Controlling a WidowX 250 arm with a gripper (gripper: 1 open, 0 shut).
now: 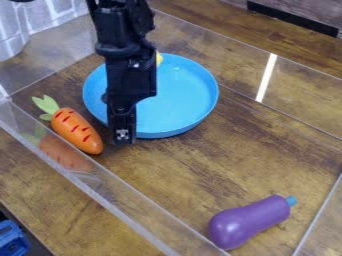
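Note:
My black gripper (pixel 123 130) reaches down from the top over the left part of a blue plate (pixel 187 100), its fingertips low near the plate's front-left rim. It looks shut, with nothing visible between the fingers. A toy carrot (pixel 75 129) with green leaves lies on the wooden table just left of the plate. A yellow object (pixel 158 57) at the back of the plate is mostly hidden behind the arm. A purple toy eggplant (pixel 249 220) lies at the front right.
Clear walls run along the left and right sides of the wooden table (pixel 214 170). A blue object (pixel 8 238) sits outside at the lower left. The middle right of the table is clear.

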